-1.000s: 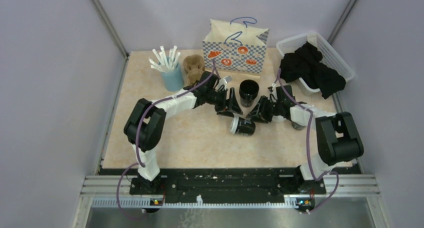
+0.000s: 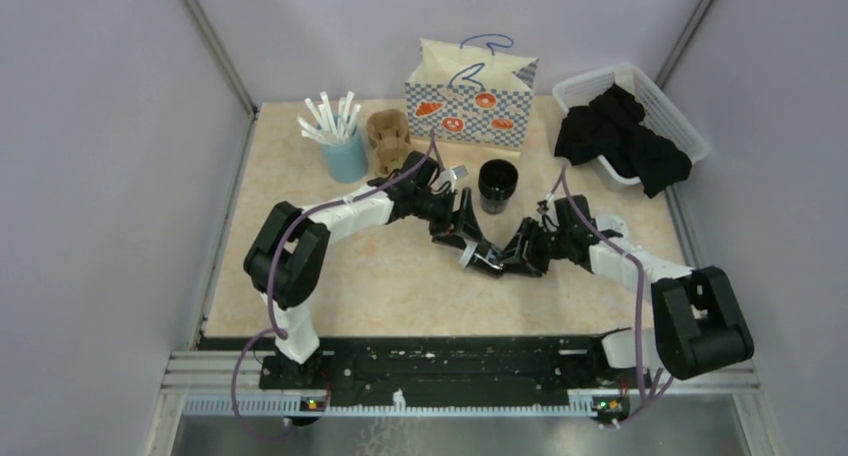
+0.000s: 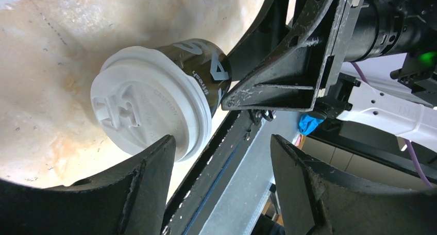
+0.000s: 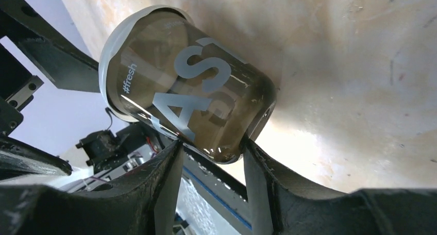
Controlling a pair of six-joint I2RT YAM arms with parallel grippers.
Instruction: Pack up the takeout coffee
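A dark cup [image 2: 487,257] with a white lid [image 3: 139,98] lies on its side on the table, its lid end toward the left in the top view. My left gripper is open at the lid end, with one fingertip overlapping the lid's edge and the space between its fingers empty. At the other end, my right gripper stands part open, its fingertips by the cup's base [image 4: 229,153]; whether both touch it I cannot tell. A checkered paper bag [image 2: 468,111] stands open at the back.
Another dark, open cup [image 2: 497,183] stands upright just behind the grippers. A brown cup carrier [image 2: 388,136] and a blue holder [image 2: 346,161] of white straws are at the back left. A white basket [image 2: 680,131] with black cloth sits back right. The front left is clear.
My right gripper has come forward, from behind the cup's base end to right beside it. The cup has turned slightly. The left gripper has shifted only a little.
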